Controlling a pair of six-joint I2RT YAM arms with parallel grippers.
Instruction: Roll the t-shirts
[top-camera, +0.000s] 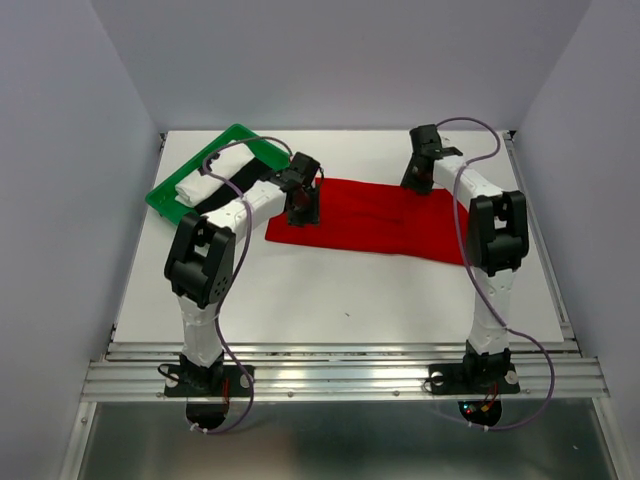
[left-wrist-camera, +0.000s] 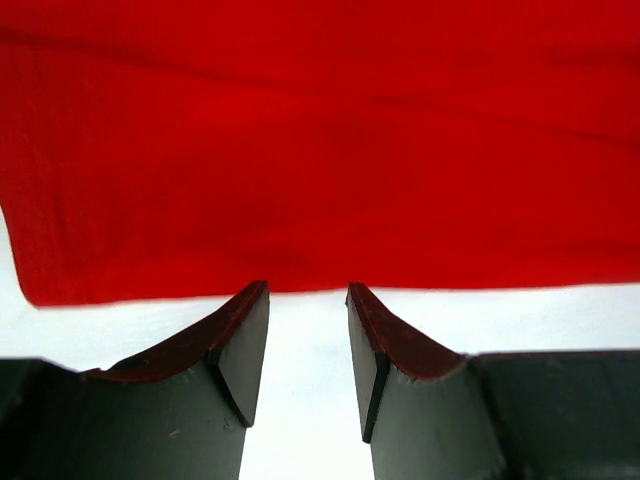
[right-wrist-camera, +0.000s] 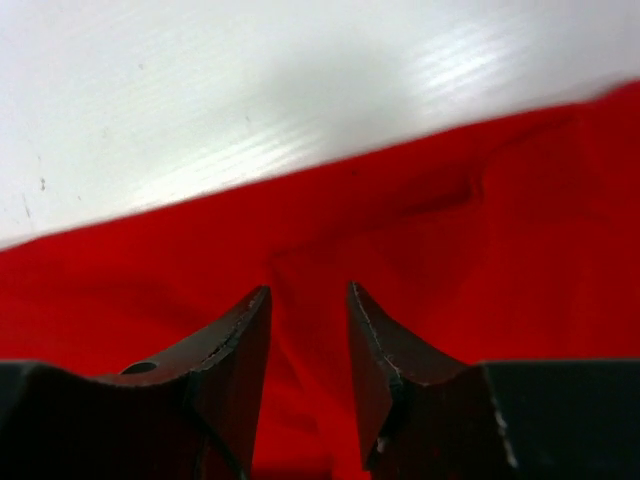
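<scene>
A red t-shirt (top-camera: 365, 222) lies folded into a long strip across the middle of the table, with a wider part at its right end. Over its left part hangs my left gripper (top-camera: 303, 221), open and empty. The left wrist view shows the straight near edge of the red cloth (left-wrist-camera: 300, 190) just beyond the open fingertips (left-wrist-camera: 256, 296). My right gripper (top-camera: 416, 188) is open above the far edge of the shirt. In the right wrist view, creased red fabric (right-wrist-camera: 420, 240) lies beneath its parted fingers (right-wrist-camera: 255, 320).
A green basket (top-camera: 165, 205) at the back left holds a white bundle (top-camera: 215, 172) and a black bundle (top-camera: 240, 182). The white table (top-camera: 330, 300) is clear in front of the shirt.
</scene>
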